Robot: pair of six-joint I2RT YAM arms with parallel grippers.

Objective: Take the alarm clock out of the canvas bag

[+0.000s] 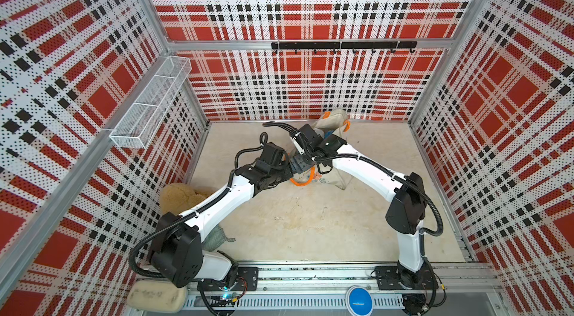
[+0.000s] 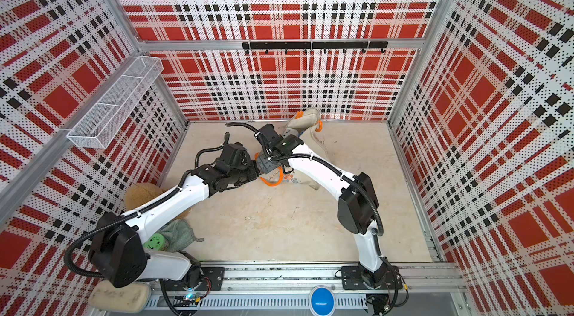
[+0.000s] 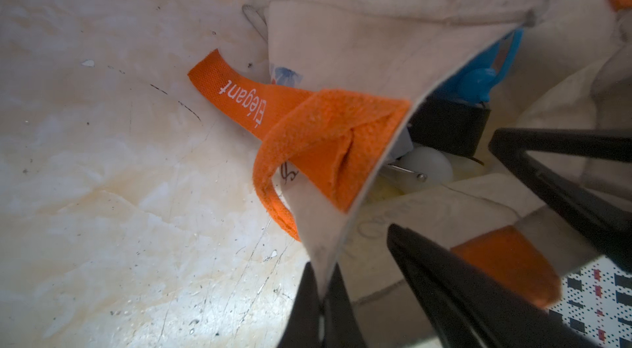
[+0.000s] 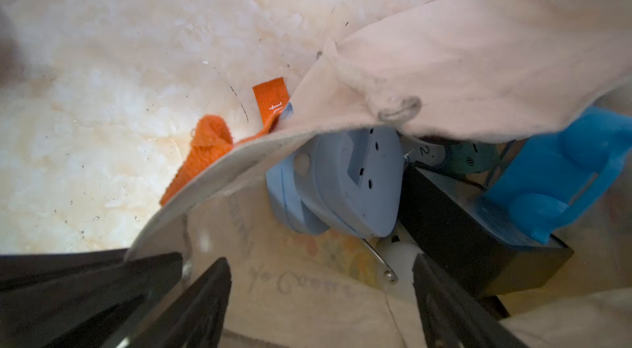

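The canvas bag [image 1: 337, 179], beige with orange straps, lies open in the middle of the table. Inside it in the right wrist view, at the right, is a bright blue item [image 4: 574, 162] with two round bells and a handle, looking like the alarm clock; its face is hidden. In the left wrist view the blue clock [image 3: 475, 84] shows partly behind the bag's rim. My left gripper is shut on that rim, the cloth running between its fingertips. My right gripper stands open at the bag's mouth, nothing between its fingers.
A light blue plastic item [image 4: 358, 180], a black box [image 4: 460, 236] and a white round thing [image 4: 403, 262] crowd the bag beside the clock. A brown plush [image 1: 179, 197] lies at the table's left. The front right table is clear.
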